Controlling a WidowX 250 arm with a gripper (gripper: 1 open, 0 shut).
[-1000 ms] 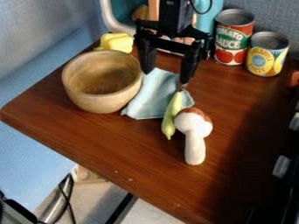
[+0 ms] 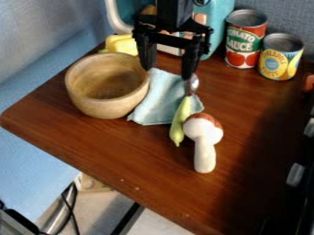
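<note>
My black gripper [image 2: 167, 66] hangs open above a folded light-blue cloth [image 2: 156, 103], its two fingers apart. Just below its right finger a spoon-like silver and green item, partly hidden, lies on the cloth, with a pale green long vegetable [image 2: 181, 124] reaching toward the front. A toy mushroom [image 2: 205, 147] with a brown-and-white top and white stem lies in front. A wooden bowl [image 2: 106, 84] sits to the left.
A tomato sauce can [image 2: 244, 41] and a yellow-labelled can [image 2: 280, 60] stand at the back right. Yellow items [image 2: 120, 43] and a teal object sit behind. The wooden table [image 2: 135, 161] is clear at front left and right.
The gripper has shifted slightly, a little up and to the left, staying over the cloth. The objects on the table look unchanged.
</note>
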